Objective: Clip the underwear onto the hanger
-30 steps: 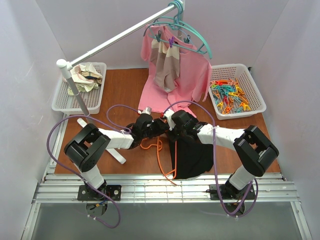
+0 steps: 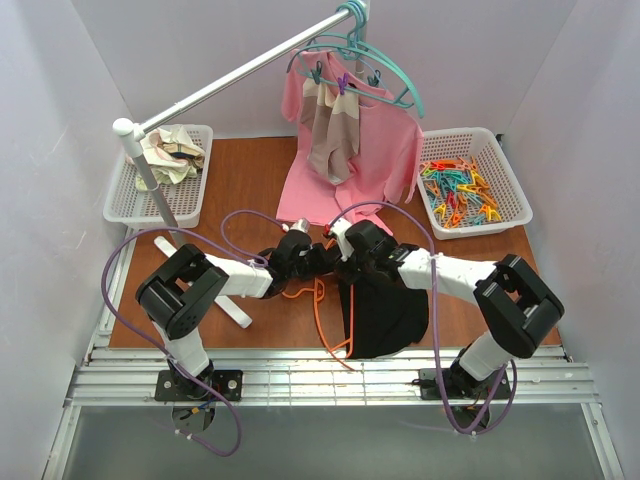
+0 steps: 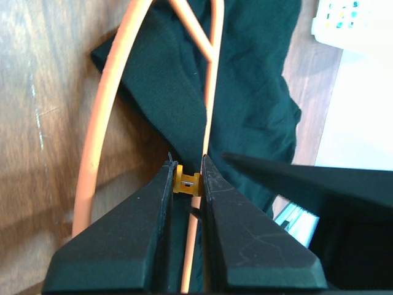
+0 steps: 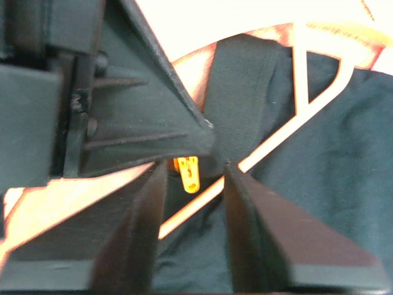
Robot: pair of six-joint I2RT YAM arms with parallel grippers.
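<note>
Black underwear [image 2: 385,320] lies on the table with an orange hanger [image 2: 319,320] across it. Both grippers meet over the hanger. In the left wrist view my left gripper has its fingertips around a small yellow-orange clothespin [image 3: 186,189] at the hanger's bar, above the dark cloth. In the right wrist view my right gripper has its blurred fingertips apart either side of that clothespin [image 4: 190,175], beside the bar, with the left gripper's black body just above. Whether the clothespin grips the cloth is hidden.
A basket of coloured clothespins [image 2: 505,190] is at the right, a basket of cloths [image 2: 120,205] at the left. A pink garment [image 2: 305,195] hangs from the rack [image 2: 240,75] behind the grippers. A white bar [image 2: 230,310] lies left of the hanger.
My left arm has shifted very slightly at the meeting point. Otherwise the top view shows almost no difference.
</note>
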